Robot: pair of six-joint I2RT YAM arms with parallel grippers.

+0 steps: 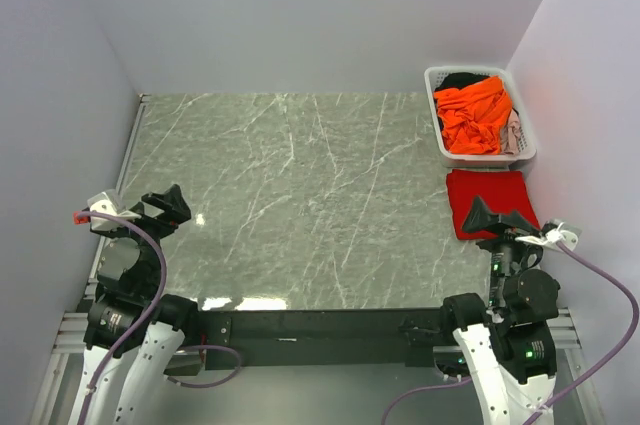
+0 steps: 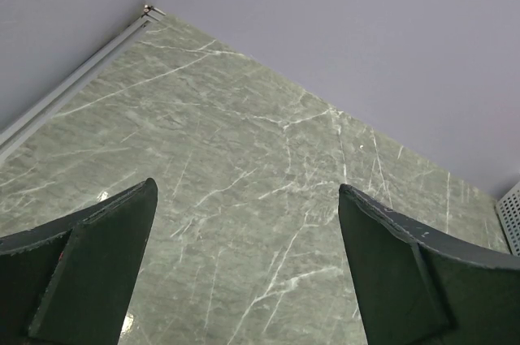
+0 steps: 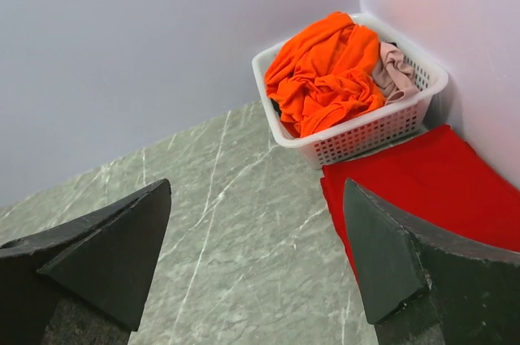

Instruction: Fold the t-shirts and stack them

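A white basket (image 1: 445,155) at the back right holds a crumpled orange shirt (image 1: 474,110) (image 3: 321,73), some black cloth and a pale pink cloth (image 3: 394,73). A folded red shirt (image 1: 480,195) (image 3: 414,183) lies flat in front of the basket along the right wall. My left gripper (image 1: 165,206) is open over the left front of the table, empty. My right gripper (image 1: 500,217) stands open above the red shirt's front part, nothing between its fingers.
The grey marble table (image 1: 300,195) is bare across its middle and left. Pale walls (image 1: 290,15) enclose it at the back and both sides.
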